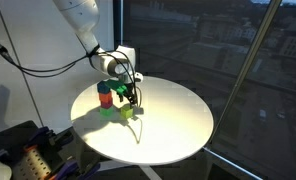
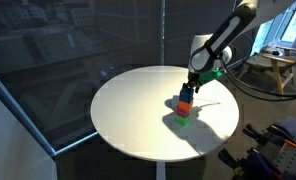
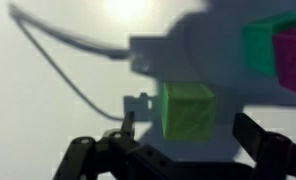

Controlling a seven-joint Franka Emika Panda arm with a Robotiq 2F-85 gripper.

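A yellow-green block (image 1: 127,112) stands alone on the round white table, beside a stack. In that stack a blue block (image 1: 104,87) sits on top, a red block (image 1: 106,100) under it and a green block (image 1: 106,111) at the bottom. My gripper is open above the yellow-green block. In the wrist view that block (image 3: 188,110) shows between the two fingers, with a gap on either side. The second exterior view shows the stack's red block (image 2: 184,108) but not the single block, which seems hidden behind the stack and arm.
At the wrist view's upper right, the stack's green block (image 3: 258,45) and red block (image 3: 293,60) lie close to the right finger. Much of the white table (image 1: 178,115) is bare. Dark equipment (image 1: 63,170) stands past the table's near left edge.
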